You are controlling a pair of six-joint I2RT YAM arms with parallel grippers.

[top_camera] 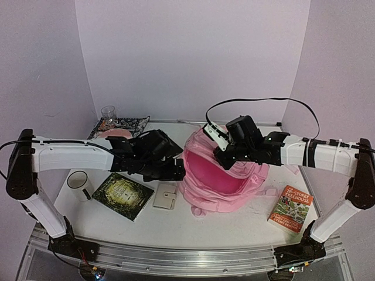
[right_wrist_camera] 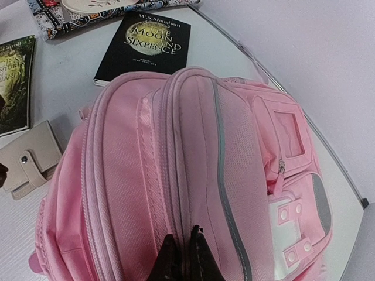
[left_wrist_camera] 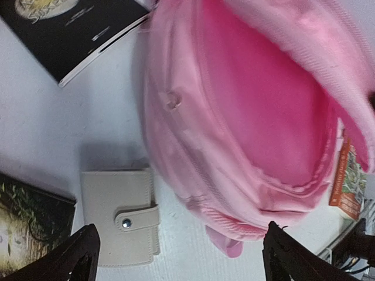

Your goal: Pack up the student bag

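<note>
The pink bag [top_camera: 214, 202] stands on the table, its main opening facing the left arm; its bright pink inside [left_wrist_camera: 263, 99] looks empty where visible. My right gripper is shut on the bag's upper rim, holding it up. Left of the bag, my left gripper hangs open, nothing between its fingers. Below it a beige wallet [left_wrist_camera: 120, 216] with a snap strap lies flat on the table, just beside the bag. A dark green book [top_camera: 123, 196] lies left of the wallet. Left of the bag, toward the back, lies a black book [right_wrist_camera: 149, 44].
A white mug [top_camera: 79, 184] stands at the left edge. An orange Treehouse book [top_camera: 291, 209] lies front right. A glass [top_camera: 109, 113] and a patterned cloth item [right_wrist_camera: 55, 20] are at the back left. The front middle of the table is free.
</note>
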